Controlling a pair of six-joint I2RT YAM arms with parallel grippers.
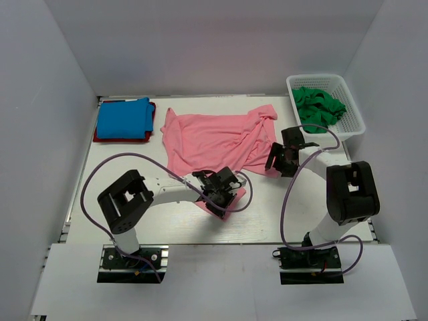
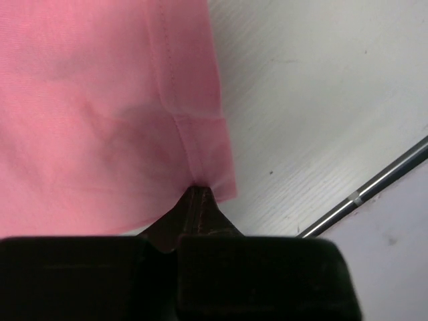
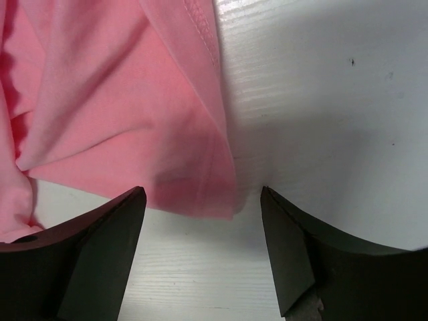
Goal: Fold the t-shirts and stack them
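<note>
A pink T-shirt [image 1: 210, 134] lies spread and loosely rumpled on the white table. My left gripper [image 1: 224, 208] is down at its near lower edge; in the left wrist view its tips [image 2: 199, 194] are shut on the cloth near a hemmed corner [image 2: 214, 154], though how much fabric is between them is hidden. My right gripper [image 1: 276, 167] is low at the shirt's right corner; in the right wrist view its fingers [image 3: 93, 261] stand apart around a pink flap [image 3: 187, 180], part open and not closed on it.
A blue folded pile [image 1: 124, 120] on a red one sits at the back left. A white basket [image 1: 351, 120] with green cloth [image 1: 314, 103] stands at the back right. Bare table lies front left and between the arms.
</note>
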